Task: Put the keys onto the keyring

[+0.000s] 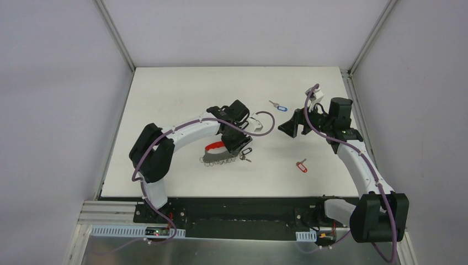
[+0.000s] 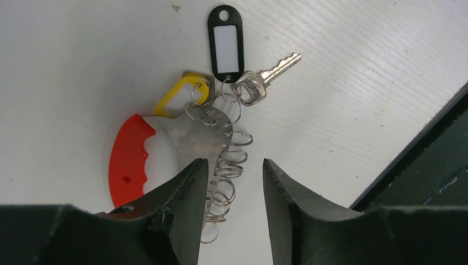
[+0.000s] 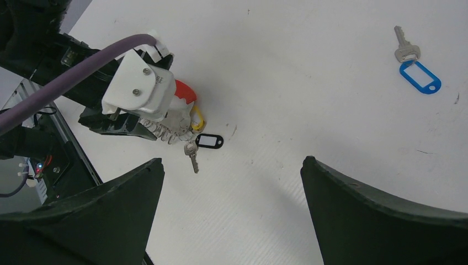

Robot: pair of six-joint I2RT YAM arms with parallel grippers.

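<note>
In the left wrist view, the keyring holder, a metal plate (image 2: 196, 138) with a red handle (image 2: 124, 165) and a row of wire rings, lies on the table. At its top are a yellow tag (image 2: 176, 96), a black tag (image 2: 225, 47) and a key (image 2: 278, 70). My left gripper is open above the plate's ringed edge, nothing between its fingers. A blue-tagged key (image 1: 280, 108) lies at the back right, a red-tagged key (image 1: 302, 167) nearer the front. My right gripper hangs open at the right, above bare table.
The white table (image 1: 171, 88) is clear at the back and front left. Its dark front edge (image 2: 414, 143) shows beside the keyring holder in the left wrist view. The left arm overhangs the holder in the top view.
</note>
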